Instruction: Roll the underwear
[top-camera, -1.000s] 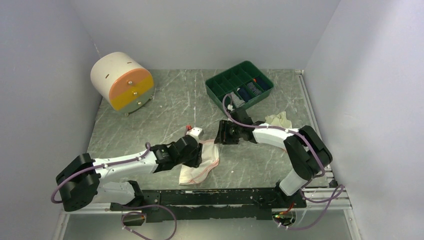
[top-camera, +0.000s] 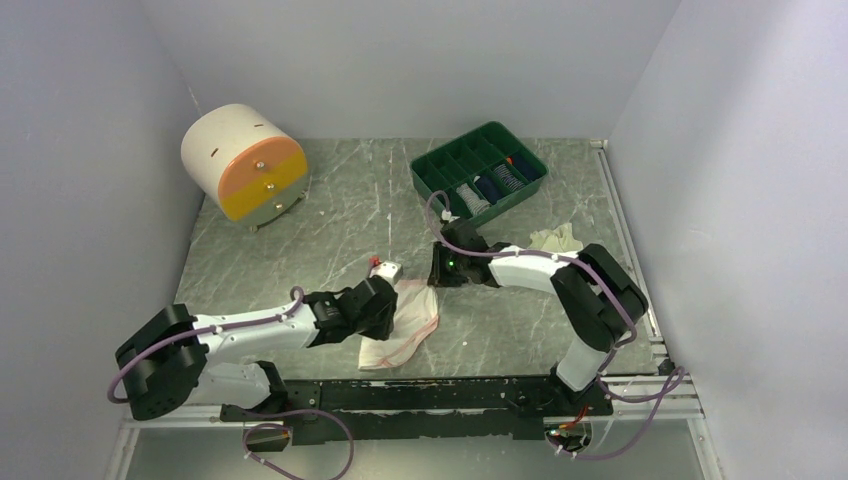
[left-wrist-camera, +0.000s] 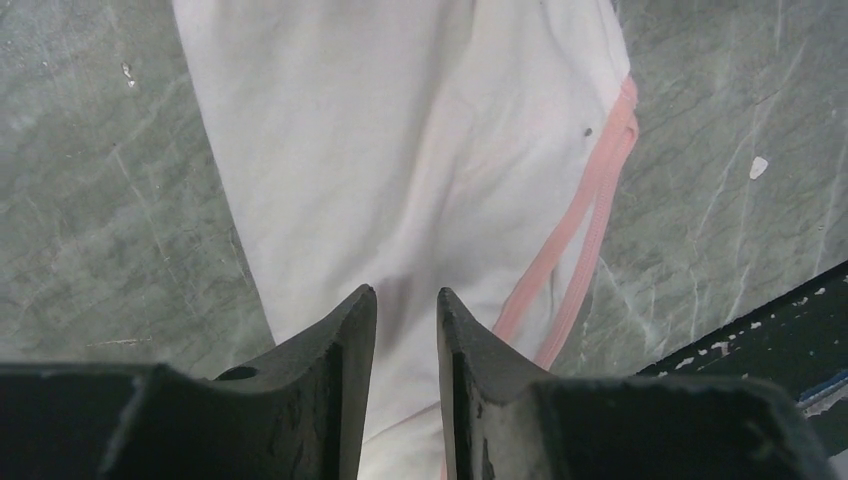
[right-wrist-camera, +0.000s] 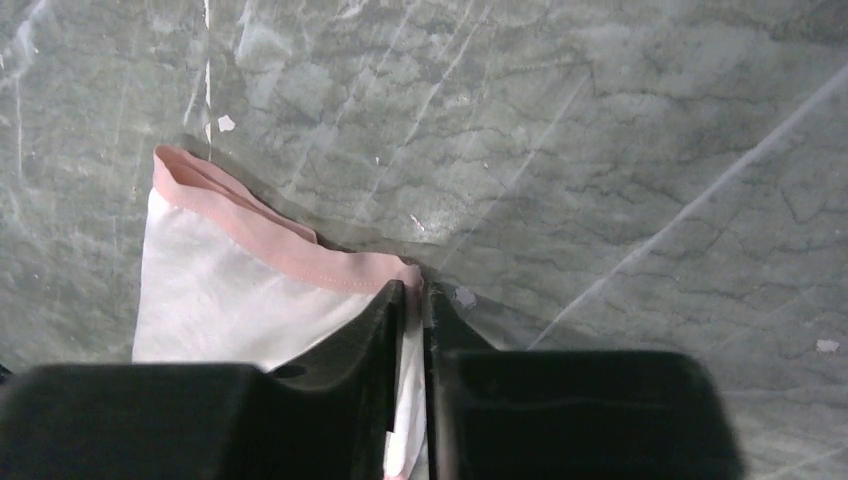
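The white underwear with pink bands (top-camera: 400, 340) lies loosely folded on the grey table, front centre. My left gripper is over it, open, with cloth visible below and between the fingers. My right gripper is at the cloth's upper right pink-banded corner (right-wrist-camera: 300, 260), its fingertips close together around that edge; whether they grip it is unclear. The left arm hides part of the cloth in the top view.
A green divided bin (top-camera: 445, 170) with folded items stands at the back, a striped drum cabinet (top-camera: 225, 155) at back left. Pale crumpled cloth (top-camera: 556, 236) lies at right. Table is clear at left.
The right arm has shifted slightly left, its gripper at the cloth's corner. The left gripper has moved slightly toward the front left. The cloth looks much the same.
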